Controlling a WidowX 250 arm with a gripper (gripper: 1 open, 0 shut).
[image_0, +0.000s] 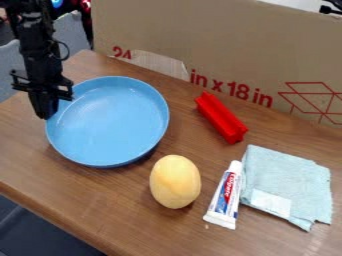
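My black gripper (47, 105) is at the left rim of a blue plate (110, 122), its fingertips low by the rim; it looks shut, with nothing visible held, though the fingertips are small and dark in this view. The plate is empty. In front of it lie a yellow potato-like oval object (175, 182) and a white toothpaste tube (226, 195).
A red block (222, 117) lies right of the plate, and a folded light-blue cloth (287, 185) at the right. A cardboard box wall (227, 50) stands along the back of the wooden table (120, 210). The front-left table edge borders a dark gap.
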